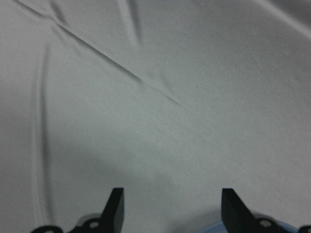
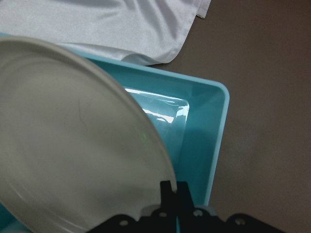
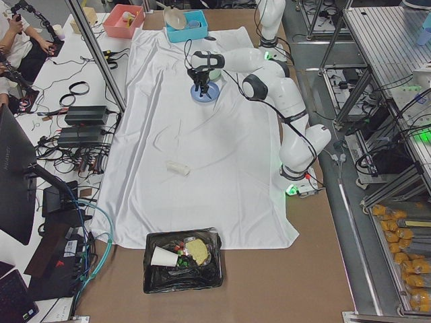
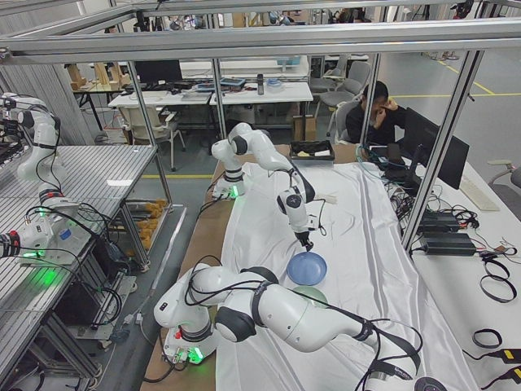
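Note:
My left gripper is open just above the blue plate [image 4: 307, 268], whose rim peeks in at the bottom of the left wrist view. A pale green plate [image 4: 309, 296] lies beside it, partly hidden in camera left view. My right gripper is shut on the rim of a cream plate [image 2: 77, 131], which is tilted at the light-blue bin [image 3: 187, 33] at the back of the table.
A pink bin [image 3: 125, 24] stands left of the blue one. A pale roll [image 3: 178, 167] lies on the white cloth [image 3: 202, 202]. A black-lined tray [image 3: 182, 282] with rubbish is at the near end. The cloth's middle is mostly clear.

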